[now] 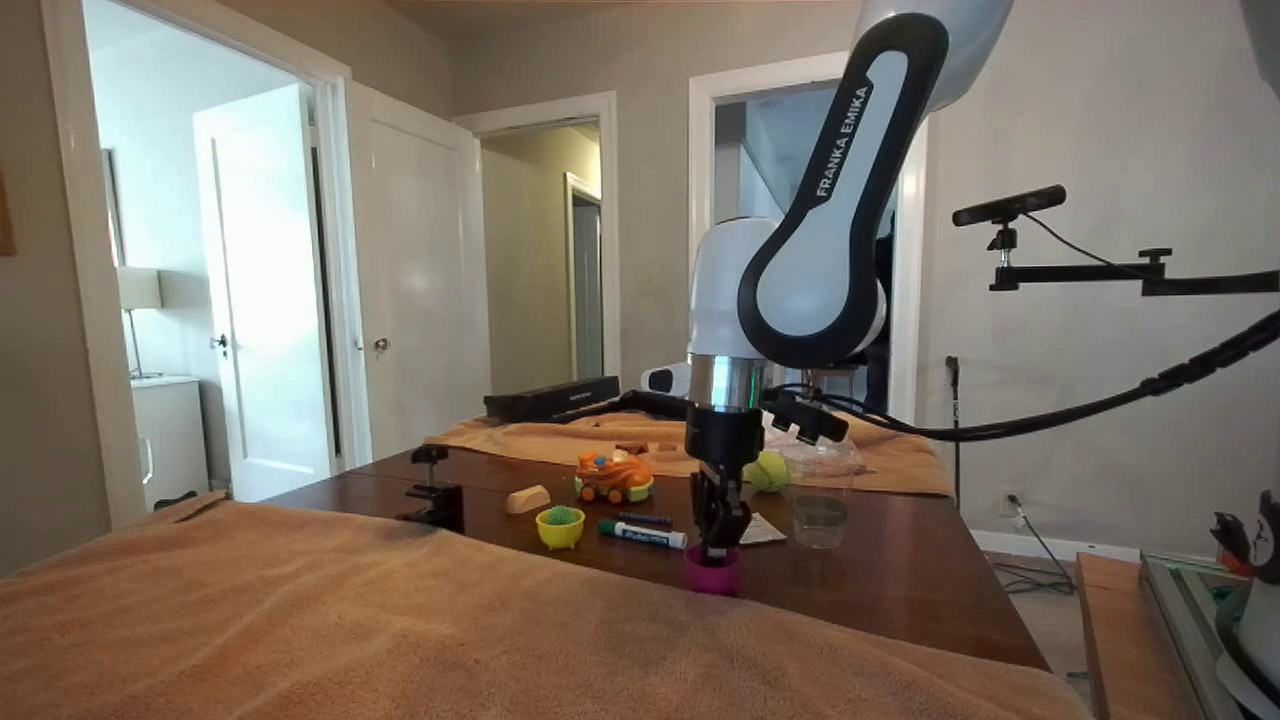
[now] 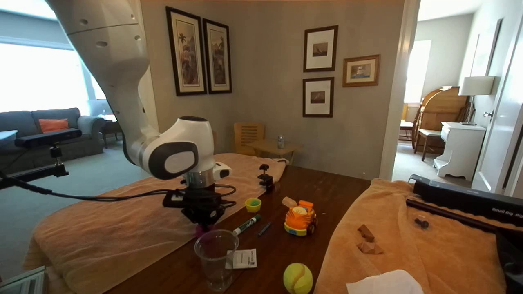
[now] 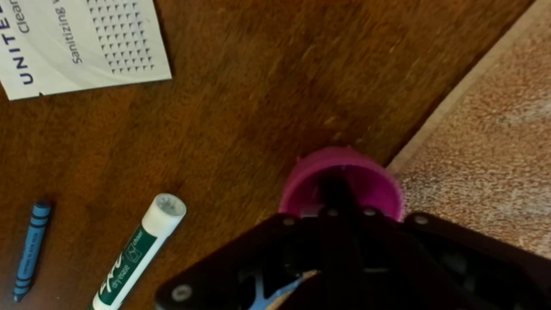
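Note:
A small pink-purple cup (image 1: pixel 713 578) stands on the dark table close to the near towel's edge. In the wrist view its mouth faces the camera, and its rim (image 3: pixel 334 156) shows around the dark fingertips. My gripper (image 1: pixel 717 554) points down into the cup, its fingers together. I see nothing held between them, though the tips are partly hidden in the cup's shadowed inside. From the other side, the cup (image 2: pixel 202 230) is mostly hidden behind the gripper and a clear plastic cup (image 2: pixel 217 259).
Near the gripper lie an Expo marker (image 3: pixel 138 253), a blue crayon (image 3: pixel 32 248) and a white packet (image 3: pixel 82 46). Farther off are a yellow cup with something green (image 1: pixel 560 528), an orange toy car (image 1: pixel 613 476), a wooden block (image 1: pixel 528 499) and a tennis ball (image 2: pixel 298 278).

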